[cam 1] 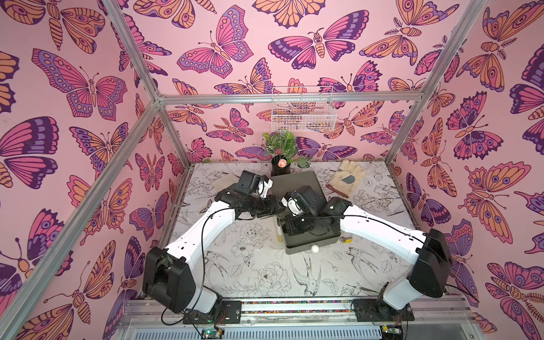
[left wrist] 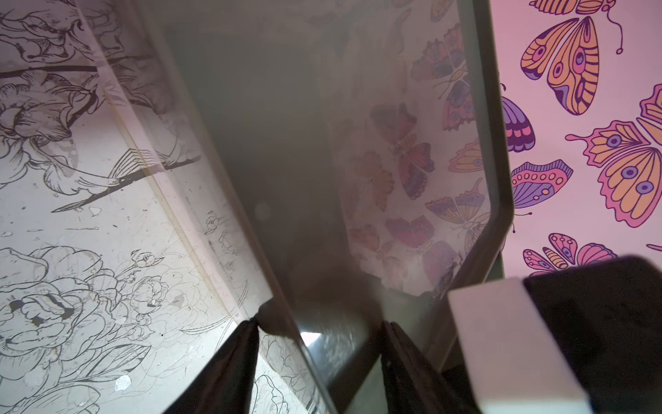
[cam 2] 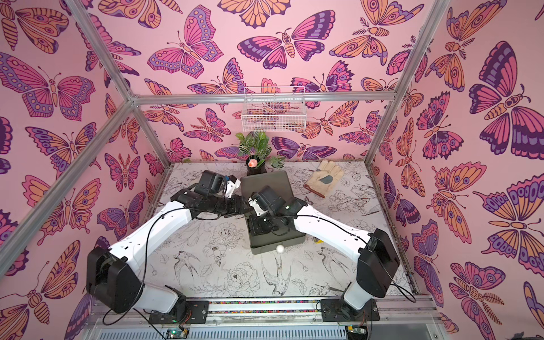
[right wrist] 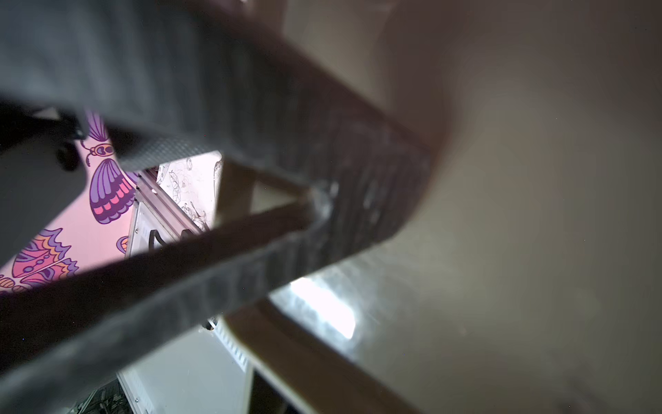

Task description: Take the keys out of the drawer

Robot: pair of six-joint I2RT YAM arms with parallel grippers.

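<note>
A dark grey drawer box [cam 1: 317,240] lies mid-table, with its grey upper part [cam 2: 266,180] behind. My right gripper [cam 1: 291,223] is down inside it at the left side; in the right wrist view its blurred fingers [right wrist: 372,193] meet at the tips, and nothing shows between them. My left gripper [cam 1: 271,207] is at the box's left; in the left wrist view it [left wrist: 320,324] stands part open, a grey translucent rim passing between and behind its fingertips. No keys are visible in these frames.
A potted plant [cam 1: 280,148] stands behind the box, a glove [cam 1: 346,178] at the back right, a white ball [cam 1: 315,248] at the front and a small yellow item [cam 1: 346,239] at the right. The front table is otherwise clear.
</note>
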